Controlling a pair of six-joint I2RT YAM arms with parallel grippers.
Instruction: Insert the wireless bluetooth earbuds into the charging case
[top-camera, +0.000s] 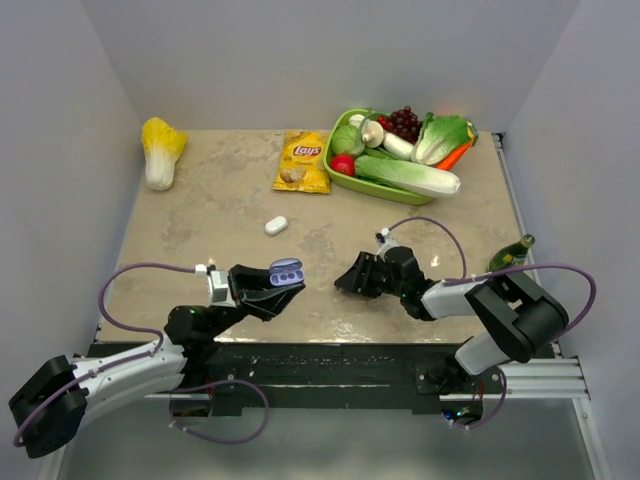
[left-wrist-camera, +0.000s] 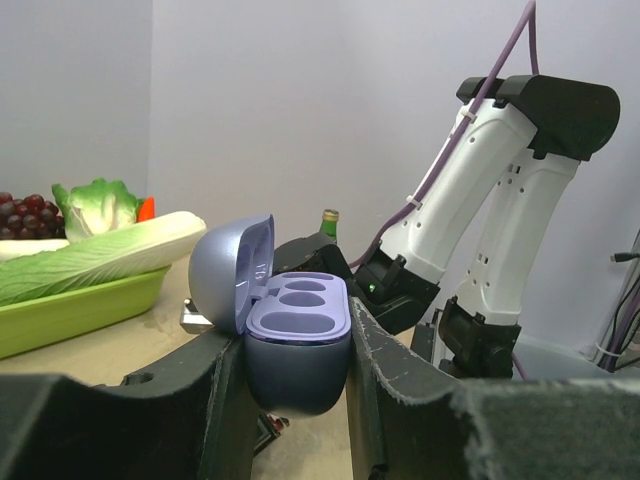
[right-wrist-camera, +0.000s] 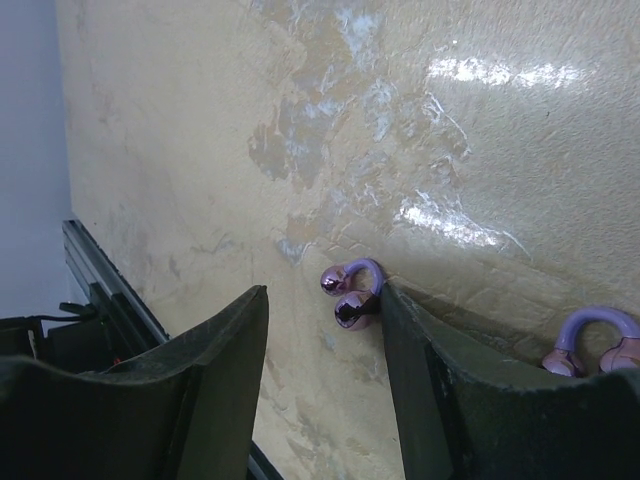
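The purple charging case (left-wrist-camera: 298, 365), lid open, is held upright between the fingers of my left gripper (top-camera: 282, 284). Its empty hollows show in the left wrist view. My right gripper stands open, low over the table. Between its fingers lies one purple clip-shaped earbud (right-wrist-camera: 352, 295), close against the right-hand finger (right-wrist-camera: 396, 325); whether they touch I cannot tell. A second earbud (right-wrist-camera: 598, 340) rests on the table beyond that finger, partly hidden by the gripper. From the top, the right gripper (top-camera: 348, 284) covers both earbuds.
A white oval object (top-camera: 276, 226) lies mid-table. Behind are a chips bag (top-camera: 302, 162), a green basket (top-camera: 392, 193) of vegetables and a yellow cabbage (top-camera: 161, 155). A green bottle (top-camera: 512, 252) stands at right, near the right arm's cable. The table's left half is mostly clear.
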